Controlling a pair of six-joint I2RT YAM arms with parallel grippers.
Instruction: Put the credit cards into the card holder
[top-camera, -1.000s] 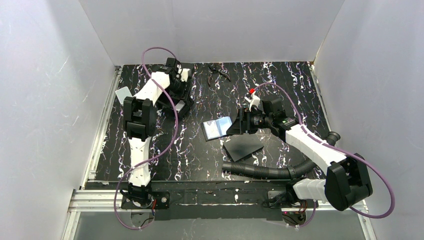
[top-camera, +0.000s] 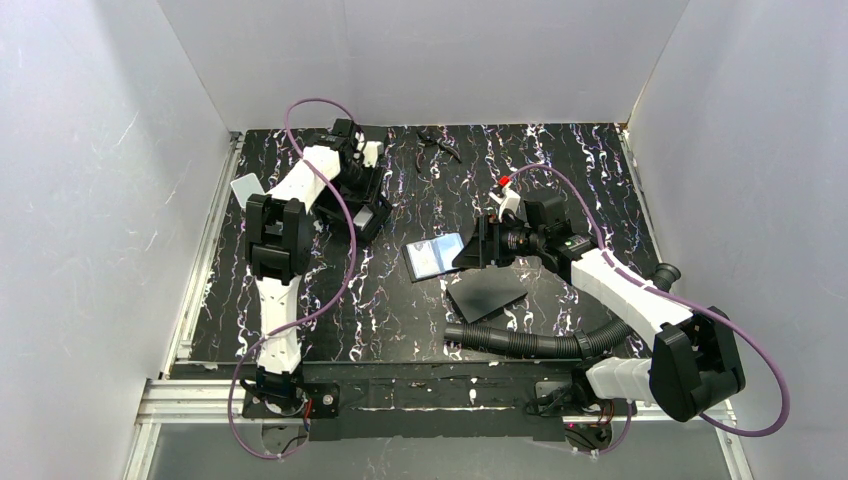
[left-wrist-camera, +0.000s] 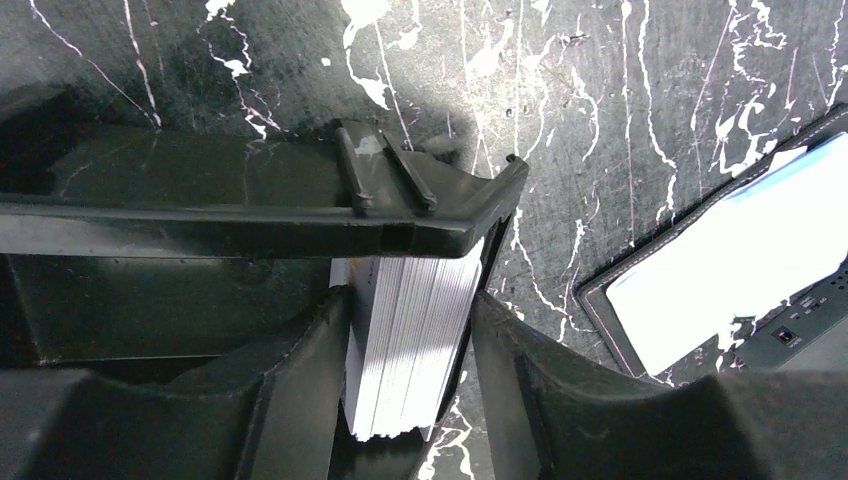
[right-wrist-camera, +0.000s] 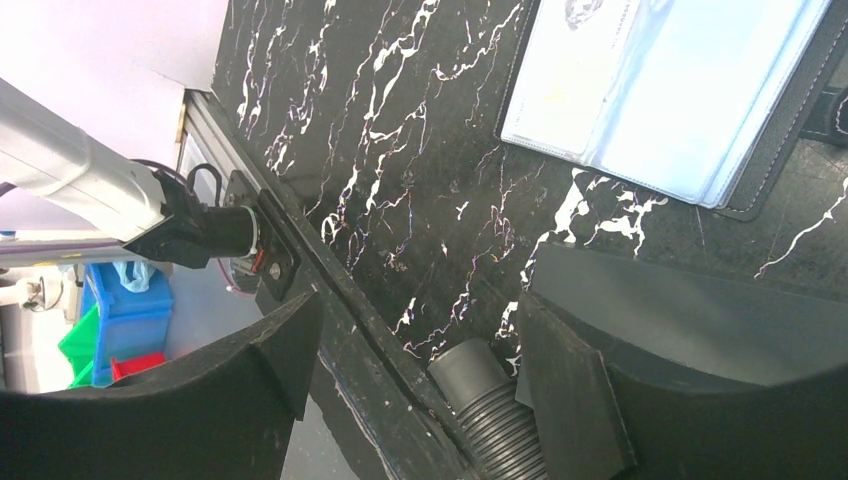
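The black card holder lies open mid-table, clear sleeves facing up; a printed card shows in one side. At the back left, a black open box holds a stack of white cards, standing on edge. My left gripper reaches down at that box, one finger on each side of the stack; whether they press on it cannot be seen. My right gripper hovers by the holder's near right side, open and empty.
A dark flat panel lies in front of the holder. Along the front right runs a black ribbed hose. Pliers lie at the back, a white card at the far left. Bare table separates box and holder.
My left gripper and the black box have shifted slightly toward the front of the table. The right arm, the holder and the other things stay where they were.
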